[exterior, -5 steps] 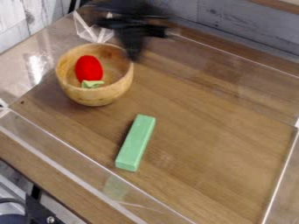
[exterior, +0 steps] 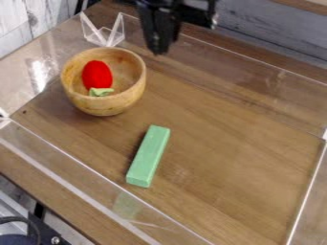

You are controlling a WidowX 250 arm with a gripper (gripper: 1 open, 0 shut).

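A wooden bowl (exterior: 128,88) on the left of the table holds a red oval object (exterior: 98,75) with something green beside it. A mint-green bar (exterior: 148,156) lies flat on the table below and right of the bowl. My gripper (exterior: 161,38) is at the top centre, dark and blurred, above and behind the bowl; whether anything is between its fingers is unclear.
The wooden table (exterior: 243,163) is clear on the right. Clear plastic edging runs along its sides. A crumpled transparent piece (exterior: 102,31) is behind the bowl. A cable lies off the table at the lower left.
My gripper is now less blurred and sits a little further right at the top centre than a second ago. The bowl and green bar have not moved.
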